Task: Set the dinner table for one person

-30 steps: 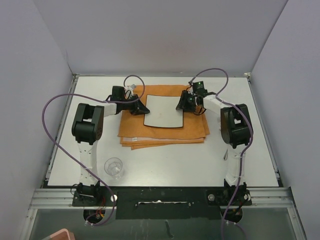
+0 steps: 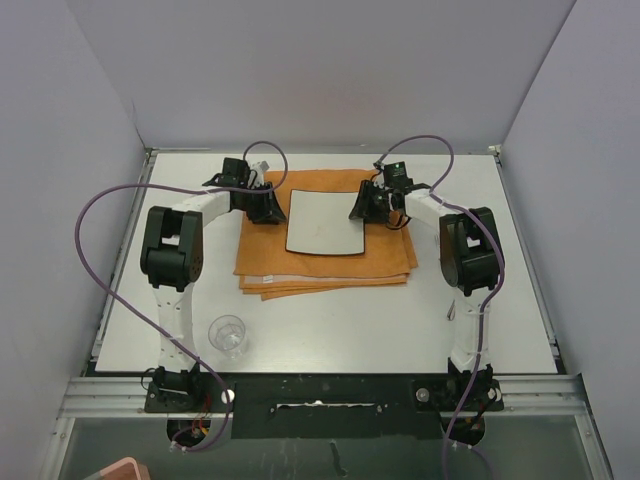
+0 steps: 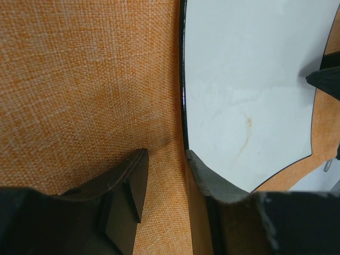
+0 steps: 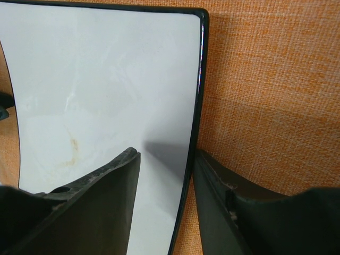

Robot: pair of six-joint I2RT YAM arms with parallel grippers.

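A square white plate with a dark rim (image 2: 324, 221) lies on stacked orange cloths (image 2: 320, 270). At its left edge my left gripper (image 2: 270, 208) is open, fingers low by the rim; in the left wrist view the plate (image 3: 249, 74) has one of the fingertips against its dark edge. At the right edge my right gripper (image 2: 366, 208) stands part open, straddling the rim, one fingertip over the plate (image 4: 101, 85) and the other just outside it on the cloth side.
A clear glass (image 2: 228, 335) stands at the front left of the white table. Thin utensils lie at the right, partly hidden by my right arm. The front middle of the table is free.
My left gripper has drawn back slightly to the left over the last second. The plate and my right gripper have shifted very slightly left.
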